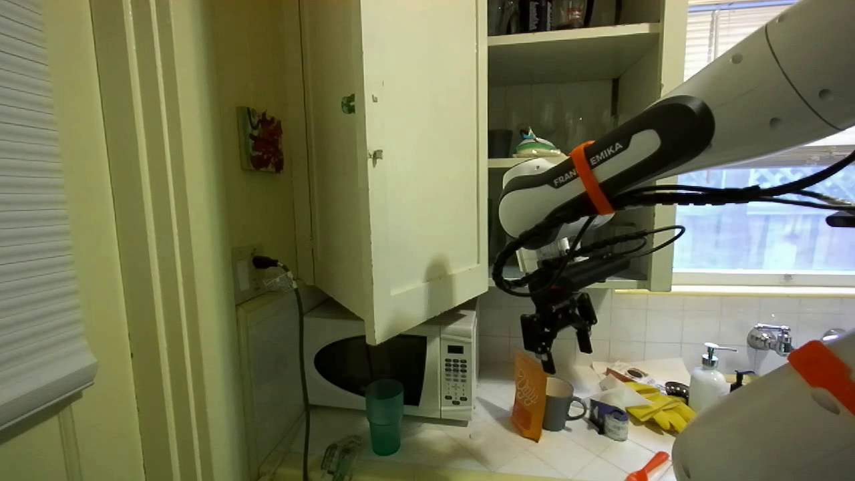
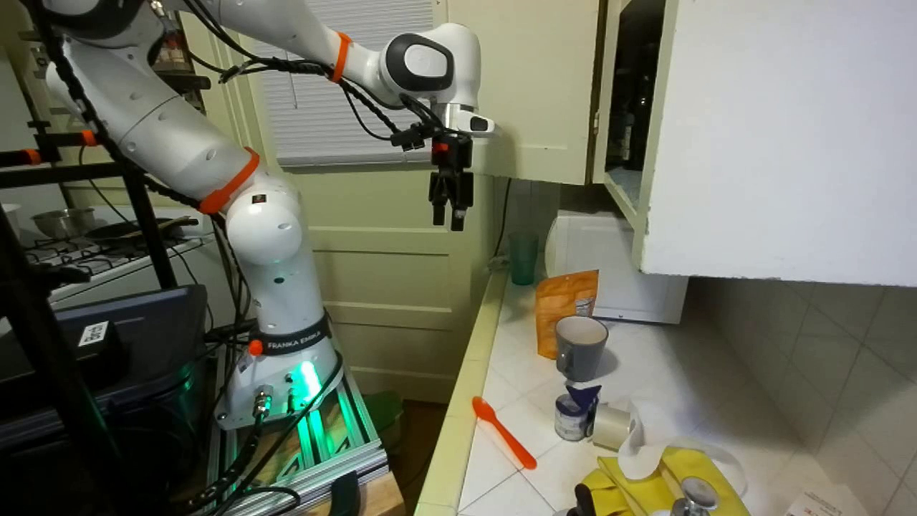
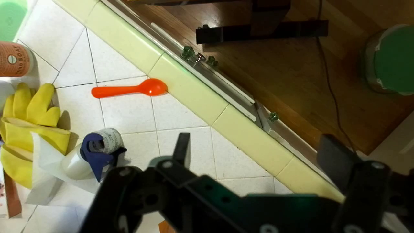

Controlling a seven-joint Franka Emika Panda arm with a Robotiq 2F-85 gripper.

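Note:
My gripper [image 2: 450, 219] hangs open in the air, pointing down, with nothing between its fingers. In the wrist view its two dark fingers [image 3: 181, 149] stand wide apart above the counter's front edge. On the white tiles lies an orange spoon [image 3: 124, 90], its bowl close to the yellow-green edge trim. A grey mug [image 2: 580, 348] stands upright beside an orange pouch [image 2: 559, 309]. Further back, near the corner, is a teal cup [image 1: 385, 417]. A small can [image 2: 569, 418] with dark blue wrapping sits nearer the yellow gloves [image 2: 688, 481].
A cabinet door [image 1: 425, 160] stands open over the microwave [image 1: 457, 373]. Soap bottles, including a white pump bottle [image 1: 707, 381], are by the sink taps. Bare tiles lie around the spoon. The counter's edge trim [image 2: 460, 404] drops off to the floor.

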